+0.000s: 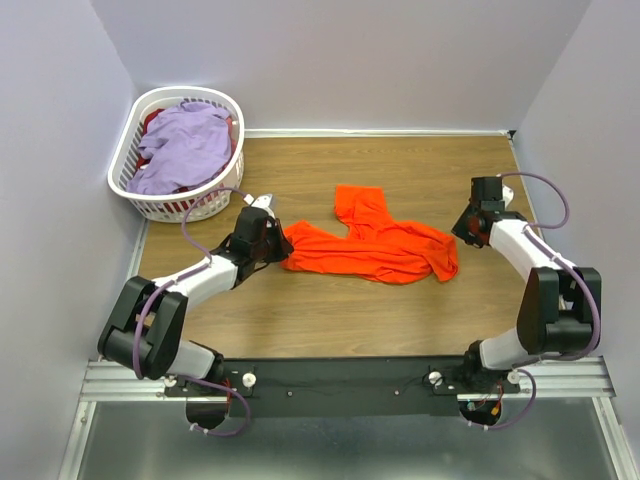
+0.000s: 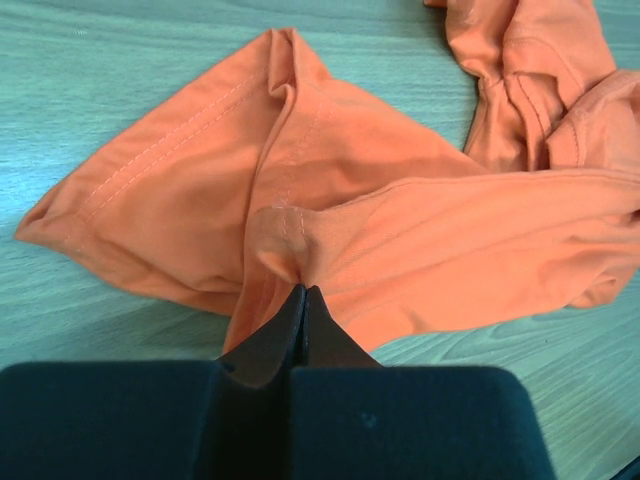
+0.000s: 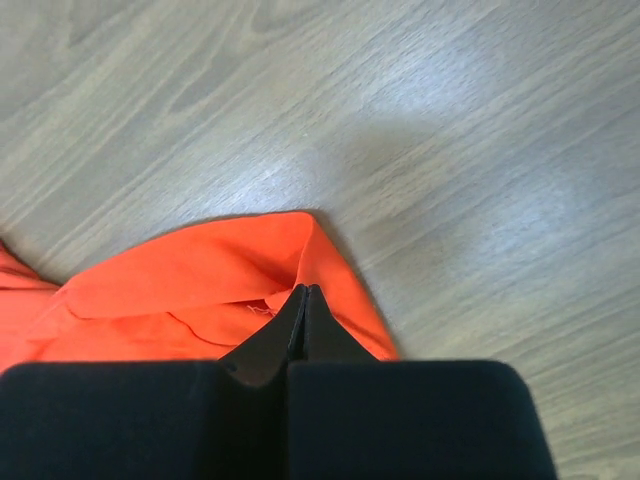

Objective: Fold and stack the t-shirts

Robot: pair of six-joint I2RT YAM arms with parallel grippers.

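Observation:
An orange-red t-shirt lies bunched in a long band across the middle of the table, one part sticking out toward the back. At its left end my left gripper is shut on a pinch of the cloth; in the left wrist view a gathered fold of the shirt rises at the fingertips. My right gripper is just off the shirt's right end. The right wrist view has its fingers closed together with nothing between them, above the shirt's corner, which lies flat and loose.
A white laundry basket holding a lilac garment and some red cloth stands at the back left. Bare table stretches in front of the shirt, with more room behind it to the right.

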